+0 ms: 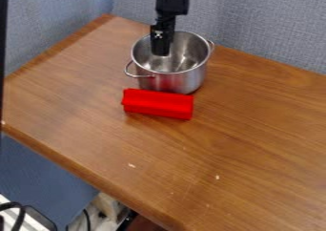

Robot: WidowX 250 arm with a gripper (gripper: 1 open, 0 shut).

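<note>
My black gripper (pixel 160 44) points down from the top of the view, its tip inside or just over the mouth of a steel pot (pixel 178 77) with loop handles. Whether its fingers are apart is too small to see clearly. In front of the pot a red block (pixel 158 104) lies on its side on the wooden table (pixel 230 168).
A grey padded wall (pixel 268 25) runs behind the table. The table's right half and front are clear. Past its left edge, at lower left, are a blue surface and some cables (pixel 26 216).
</note>
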